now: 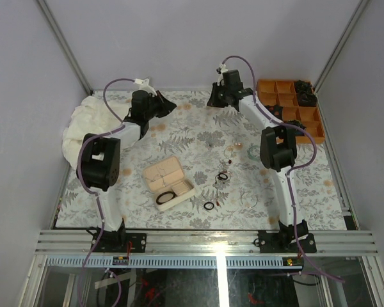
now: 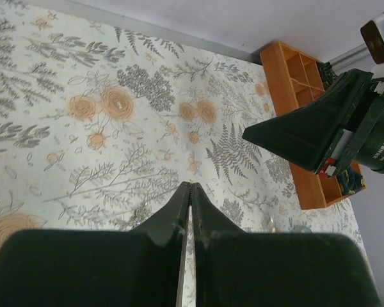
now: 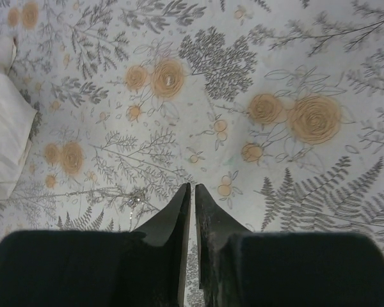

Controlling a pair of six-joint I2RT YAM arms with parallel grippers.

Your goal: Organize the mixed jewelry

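Note:
Mixed jewelry lies on the floral mat: a dark ring [image 1: 208,206], a cluster with a black band [image 1: 222,176], thin chains and a pale green bracelet [image 1: 254,152]. An open beige jewelry box [image 1: 164,169] holding a black band sits at the lower left. An orange compartment tray [image 1: 276,85] with dark contents stands at the back right. My left gripper [image 1: 166,105] hovers at the upper left, shut, nothing visible between its fingers. My right gripper [image 1: 214,102] is above the back middle, its fingertips slightly apart in the right wrist view, empty. A small silvery piece [image 3: 136,198] lies below it.
A white cloth [image 1: 82,128] is bunched along the left side. The upper middle of the mat is mostly clear. A wall runs behind the mat's back edge.

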